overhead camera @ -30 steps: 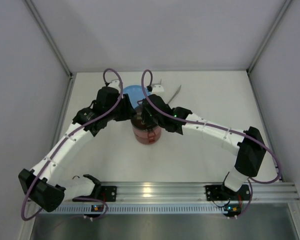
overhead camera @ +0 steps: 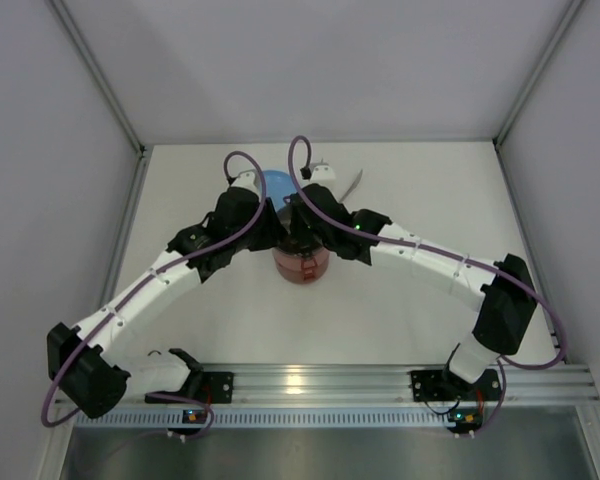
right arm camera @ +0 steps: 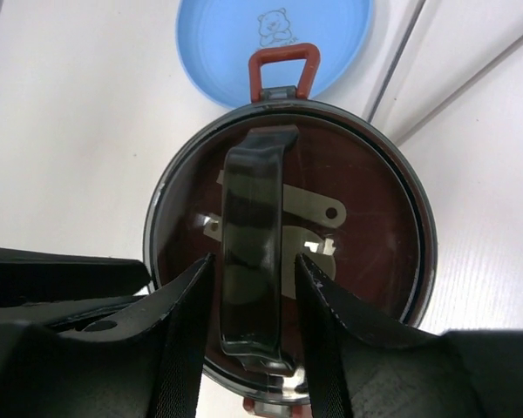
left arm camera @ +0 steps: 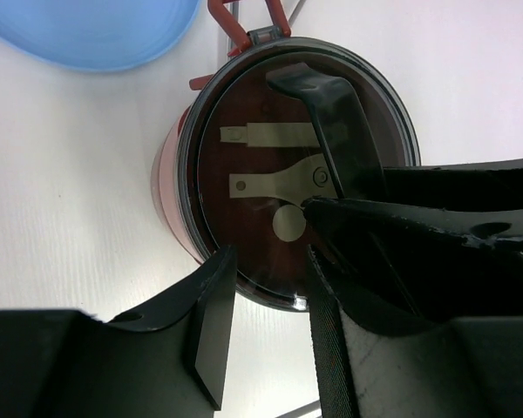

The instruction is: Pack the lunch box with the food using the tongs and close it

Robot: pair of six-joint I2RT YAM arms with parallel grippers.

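The lunch box (overhead camera: 301, 266) is a round pink pot in the middle of the table. Its dark see-through lid (left arm camera: 244, 209) is on, carrying a black handle (right arm camera: 253, 209) and pale tool shapes visible through it. Red clasps sit on its rim, the far clasp (right arm camera: 284, 63) standing out toward the plate. In the right wrist view my right gripper is part open, one finger on each side of the handle, with gaps showing. My left gripper, also part open with nothing between its fingers, is over the box's near left rim.
Behind the box lies a blue plate (right arm camera: 275, 39) with a bear drawing. A long thin utensil (overhead camera: 352, 184) lies at the back right. Both grippers crowd close together over the lid. Table space (overhead camera: 410, 300) is free at the front right.
Over the last second the box and right gripper have shifted slightly right. The left gripper moved right toward the box and a little toward the table's front.
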